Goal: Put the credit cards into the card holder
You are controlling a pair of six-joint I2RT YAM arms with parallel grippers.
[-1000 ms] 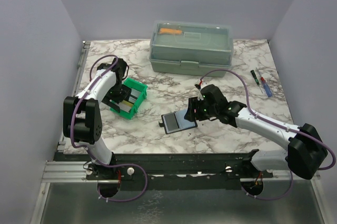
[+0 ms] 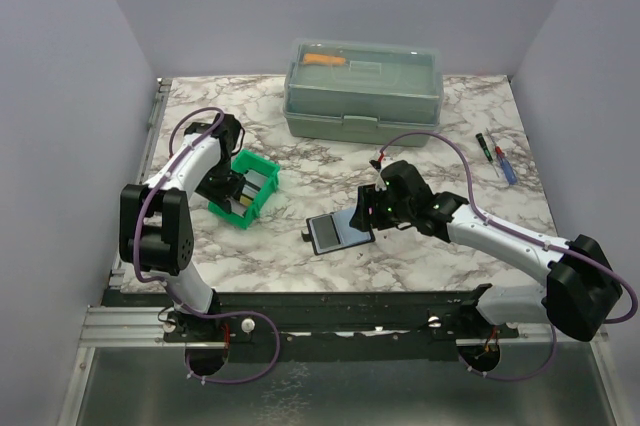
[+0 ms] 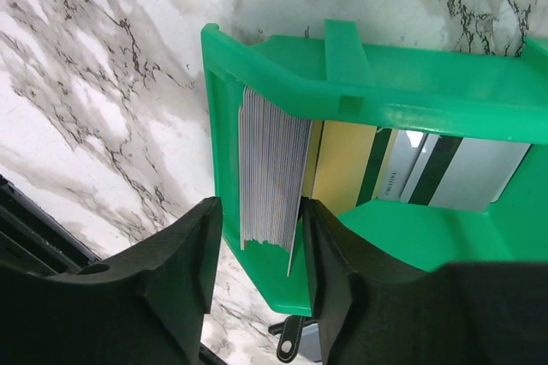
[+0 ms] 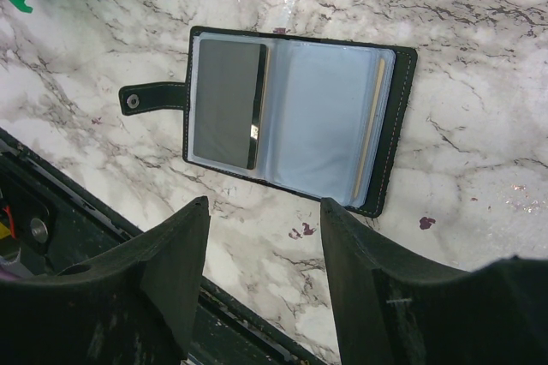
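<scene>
The open card holder [image 2: 338, 231] lies flat at the table's front middle, a dark pocket on its left and a clear one on its right. The green tray [image 2: 257, 206] at the left holds a stack of thin cards [image 3: 270, 168] on edge, with yellow and silver cards [image 3: 342, 164] beside it. My left gripper is over the tray, part open, its fingers on either side of the stack's lower end; whether they touch it is unclear. My right gripper is open above the holder's near edge, nothing between its fingers.
A large lidded plastic box [image 2: 362, 96] stands at the back middle. A few pens or tools [image 2: 500, 161] lie at the back right. The marble table between tray and holder is clear.
My left gripper and arm have shifted slightly over the tray. The right arm and the card holder are unchanged.
</scene>
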